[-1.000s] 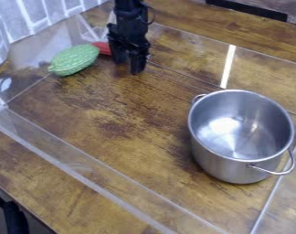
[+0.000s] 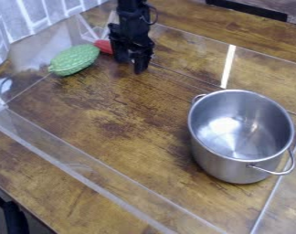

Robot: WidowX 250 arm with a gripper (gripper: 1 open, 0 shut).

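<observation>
The black gripper (image 2: 131, 50) is low over the wooden table at the top centre, beside a red object (image 2: 103, 46) that is partly hidden behind it. A green oval textured object (image 2: 74, 59) lies just to the left. Whether the gripper's fingers are open or shut, or hold the red object, is too dark and small to tell.
A large steel pot (image 2: 241, 135) with two handles stands at the right. Clear plastic edging runs along the sides of the wooden table (image 2: 114, 137). The middle and lower left of the table are clear.
The gripper has shifted very slightly. The green object and the pot have not moved.
</observation>
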